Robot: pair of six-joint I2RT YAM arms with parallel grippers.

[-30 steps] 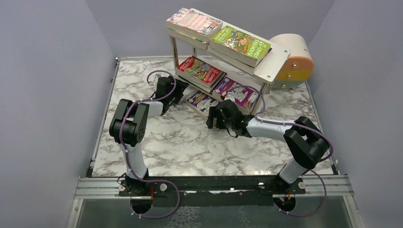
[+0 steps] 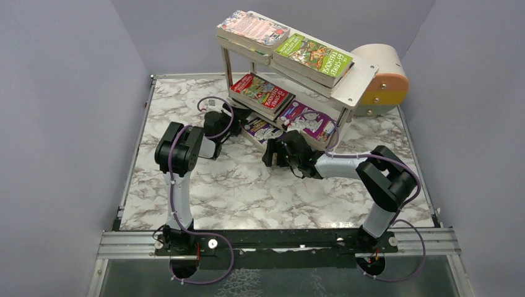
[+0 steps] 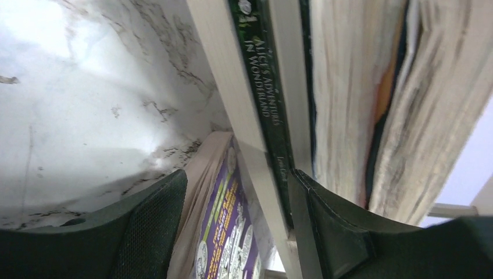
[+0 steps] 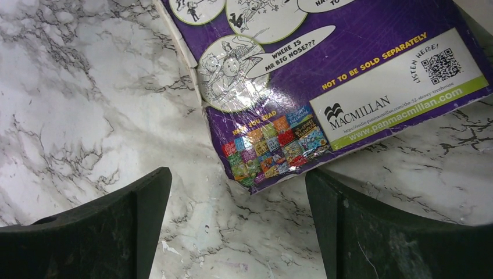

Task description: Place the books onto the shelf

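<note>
A purple book (image 2: pixel 259 129) lies on the marble at the foot of the white shelf unit, its corner (image 4: pixel 273 145) filling much of the right wrist view. My left gripper stands open at the book's left end, the book's edge (image 3: pixel 218 215) between its fingers, beside a stack with an Alice's Adventures in Wonderland spine (image 3: pixel 264 87). My right gripper is open just outside the purple book's near corner. On the lower shelf sit a red-covered stack (image 2: pixel 259 90) and another purple book (image 2: pixel 309 117).
The top shelf holds a pink-white stack (image 2: pixel 251 28) and a green book (image 2: pixel 314 57). A cream cabinet with coloured drawers (image 2: pixel 381 86) stands at the back right. The front and left of the marble surface (image 2: pixel 241 198) are clear.
The left arm has shifted right and slightly toward the book's end. The right gripper has crept a little to the left.
</note>
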